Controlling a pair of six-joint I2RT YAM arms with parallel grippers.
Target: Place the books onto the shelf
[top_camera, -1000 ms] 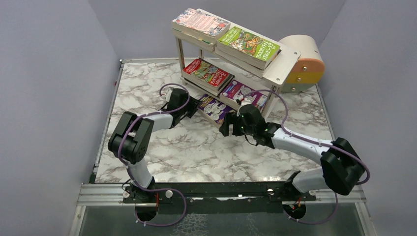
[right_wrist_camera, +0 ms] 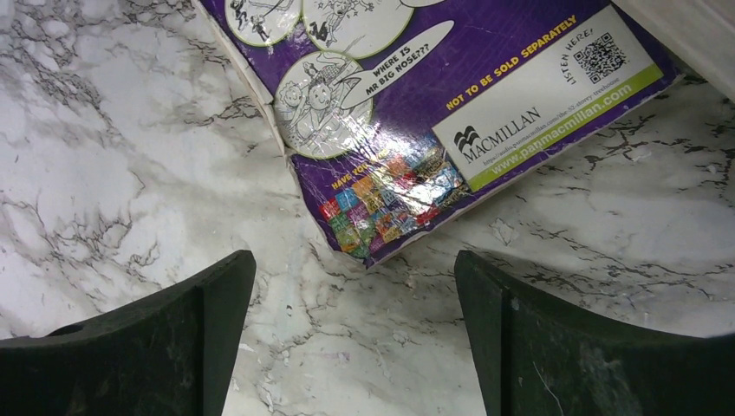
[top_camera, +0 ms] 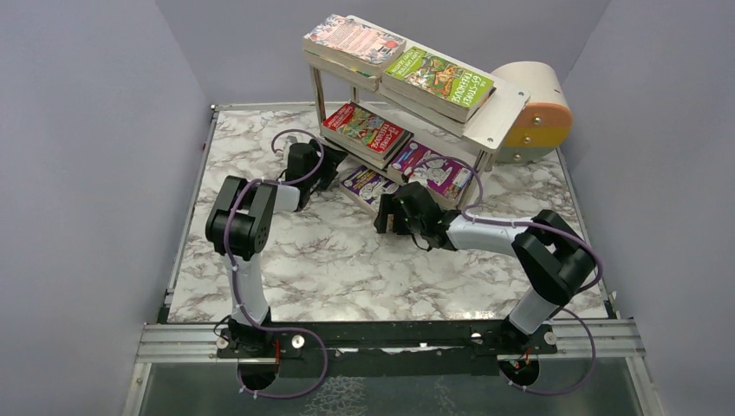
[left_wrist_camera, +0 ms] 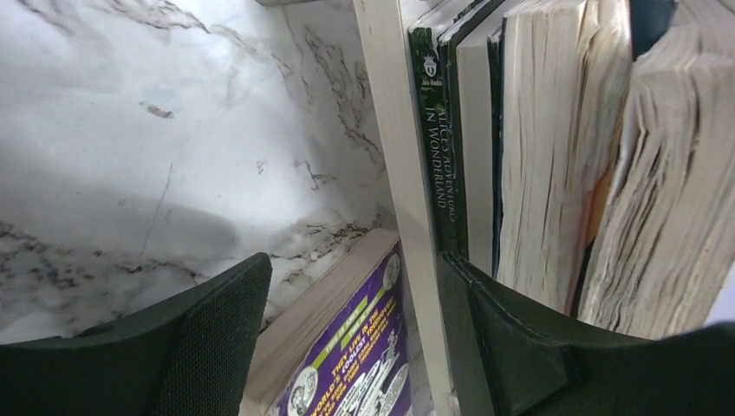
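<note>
A purple book (top_camera: 364,186) lies on the marble table, partly under the rack's lower shelf; it shows as a purple cover (left_wrist_camera: 347,347) in the left wrist view and in the right. My left gripper (top_camera: 325,169) is open at the book's far left end, by the shelf's edge. My right gripper (top_camera: 390,217) is open just short of the book's near corner, with marble between its fingers. Books fill both shelves: red (top_camera: 362,128) and purple (top_camera: 433,173) below, pink (top_camera: 351,39) and green (top_camera: 438,82) on top.
The metal rack (top_camera: 494,117) stands at the back centre. A cream, orange and yellow cabinet (top_camera: 537,113) sits at back right. The front and left of the marble table (top_camera: 364,277) are clear apart from my arms.
My left gripper has moved back and slightly left along the book to its far end. My right gripper has moved left and slightly up toward the book's corner. The books appear unmoved.
</note>
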